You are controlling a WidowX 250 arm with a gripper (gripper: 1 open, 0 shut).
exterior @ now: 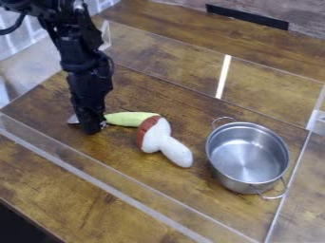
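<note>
The black gripper [89, 121] is low over the wooden table at the left, its fingertips beside a pale green elongated object [127, 119] that looks like a toy vegetable. A greyish piece shows under the fingers, too small to identify. The gripper looks shut; whether anything is between the fingers is hidden. A red-and-white mushroom-like toy [172, 147] lies right of the green object.
A steel pot [248, 157] with two handles stands at the right. Clear strips or panels edge the wooden table [165, 66]. The back and front middle of the table are clear.
</note>
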